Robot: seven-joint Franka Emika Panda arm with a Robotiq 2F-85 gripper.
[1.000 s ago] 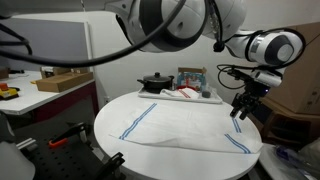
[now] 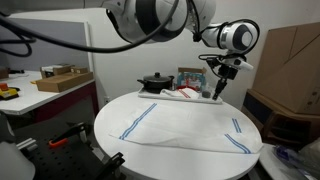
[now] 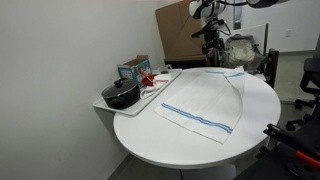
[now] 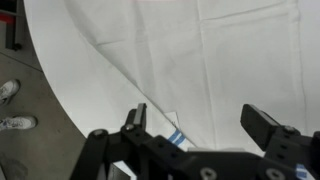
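A white cloth (image 2: 185, 122) with blue stripes lies spread nearly flat on the round white table (image 2: 115, 112). In the wrist view, the cloth (image 4: 235, 60) fills much of the picture, creased, with a small corner and blue stripes just beyond the fingers. My gripper (image 2: 218, 93) hangs above the table's far right side, close to the cloth's striped end. Its black fingers (image 4: 262, 122) are wide apart, and nothing shows between them. Seen from the second exterior side, the gripper (image 3: 212, 46) is over the far end of the table.
A black lidded pot (image 2: 157, 82) stands at the table's back, on a tray along with several small items. A colourful box and a red-striped cloth are beside it. Cardboard boxes (image 2: 283, 60) stack up behind the arm. The table's front is clear.
My arm has swung left and back in exterior view 1, carrying the gripper up and away from the table's right edge. The cloth looks unchanged.
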